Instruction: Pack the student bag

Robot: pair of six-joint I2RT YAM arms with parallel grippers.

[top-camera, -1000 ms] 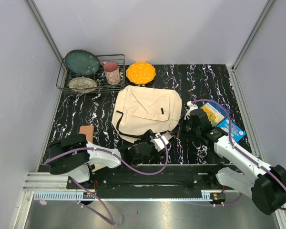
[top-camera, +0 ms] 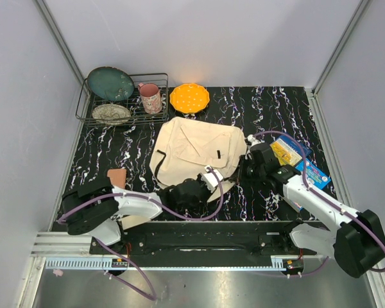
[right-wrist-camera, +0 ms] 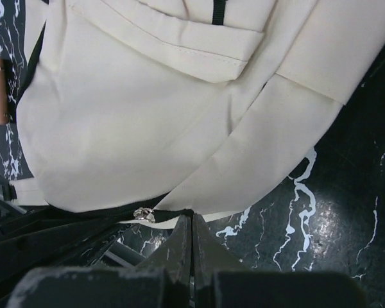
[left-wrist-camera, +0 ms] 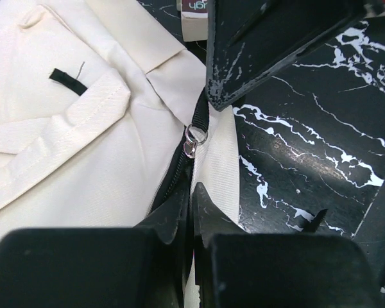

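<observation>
The cream canvas bag (top-camera: 192,144) lies flat on the black marble table, its zipper along the front edge, with a metal pull (left-wrist-camera: 194,144) visible in the left wrist view. My left gripper is shut on the zipper edge at the bag's front. My right gripper is also at that zipper edge, its fingers shut at the tip of the dark zipper strip; whether they pinch it is hard to tell. The zipper pull (right-wrist-camera: 145,214) shows just left of the right fingertips.
Blue and yellow books (top-camera: 313,173) lie at the right. A brown item (top-camera: 115,176) is at the left. A wire rack (top-camera: 90,115) with plates and a mug, and an orange plate (top-camera: 189,96), stand at the back.
My left arm has shifted, now slightly farther back than where it was about a second ago. My right arm and the bag's front edge have moved slightly.
</observation>
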